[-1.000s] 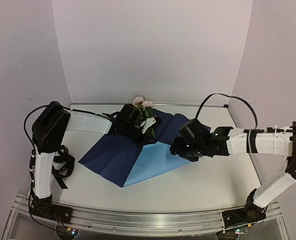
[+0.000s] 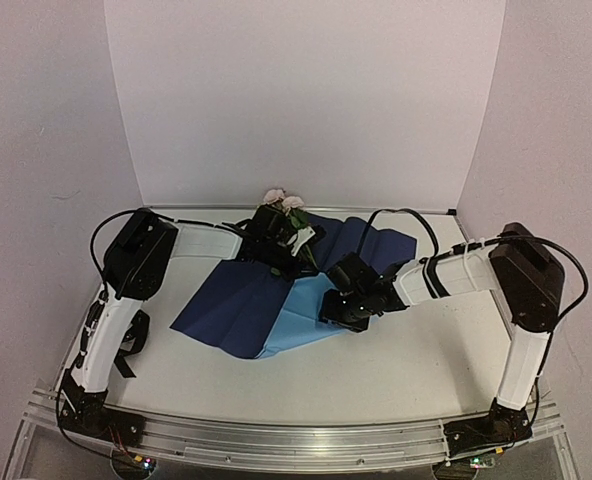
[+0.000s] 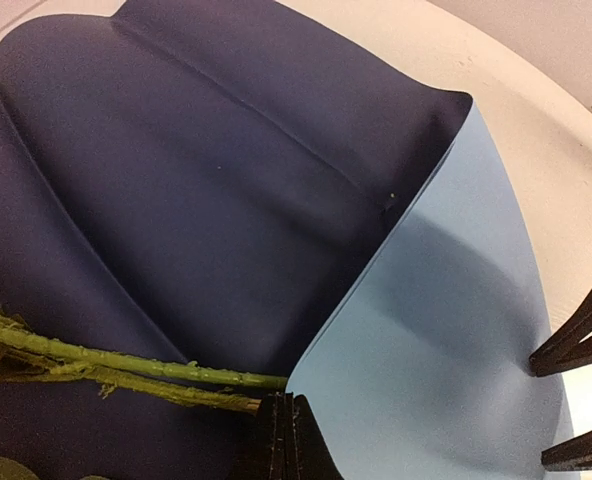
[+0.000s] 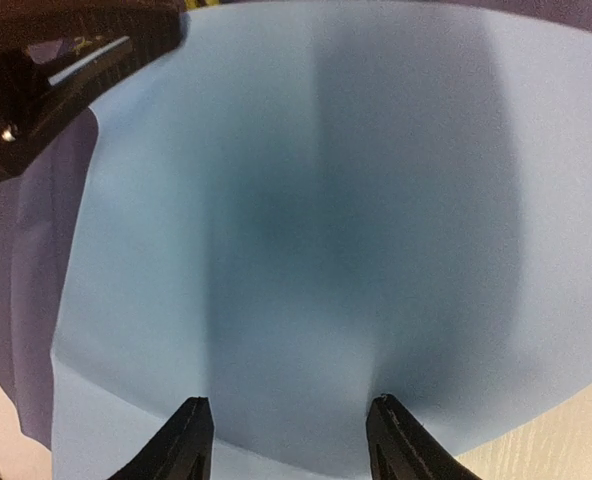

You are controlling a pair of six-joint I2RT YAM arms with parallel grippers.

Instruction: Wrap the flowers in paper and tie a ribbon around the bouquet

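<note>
A sheet of wrapping paper lies on the table, dark blue inside (image 2: 221, 310), with one light blue flap (image 3: 476, 310) folded inward. Pale pink flowers (image 2: 284, 200) lie at its far edge, partly covered by my left arm. Their green stems (image 3: 146, 370) run over the dark side up to the flap's edge. There my left gripper is shut, fingertips together at the stem ends and fold; whether it pinches either is hidden. Above the light flap, my right gripper stands open, its fingers wide apart, with the flap's lower edge passing between them in view.
A black bundled strap (image 2: 132, 338) sits at the table's left side, by the left arm's base. The two grippers are close together over the paper. Bare white table (image 2: 416, 370) lies in front and to the right.
My right gripper has moved left and slightly toward the front, farther over the light blue flap. The left arm has shifted right, and the paper's front corner now lies a bit farther back.
</note>
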